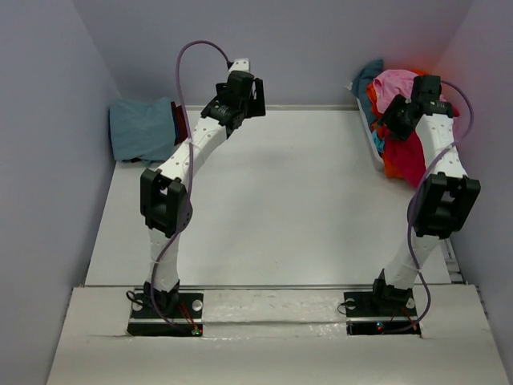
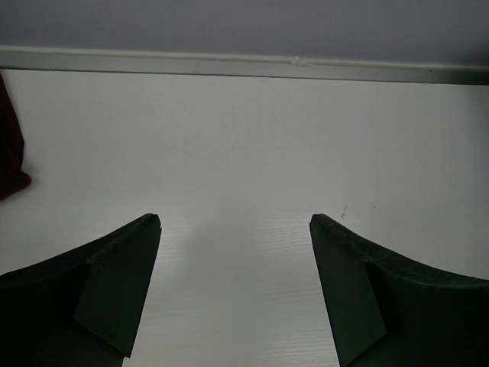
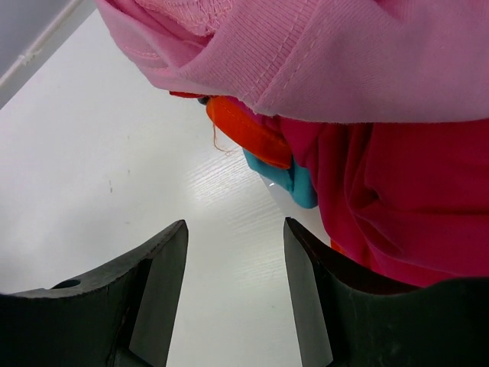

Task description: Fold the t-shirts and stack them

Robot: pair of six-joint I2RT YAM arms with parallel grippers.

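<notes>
A white bin [image 1: 373, 148] at the back right is heaped with shirts. A pink shirt [image 3: 367, 61] lies uppermost; a crimson one [image 3: 435, 199] hangs over the side, with orange [image 3: 248, 130] and teal cloth [image 3: 286, 177] beneath. Over the bin's left edge is my right gripper, its fingers apart and no cloth between them. A stack of folded shirts sits at the back left, a grey-blue shirt [image 1: 143, 130] on top and dark red cloth [image 2: 11, 149] showing at its side. My left gripper stands open over bare table near the back edge.
The white table [image 1: 272, 200] is empty through its middle and front. Grey walls close it in at the back, left and right; the right arm [image 1: 441, 152] runs close by the right wall.
</notes>
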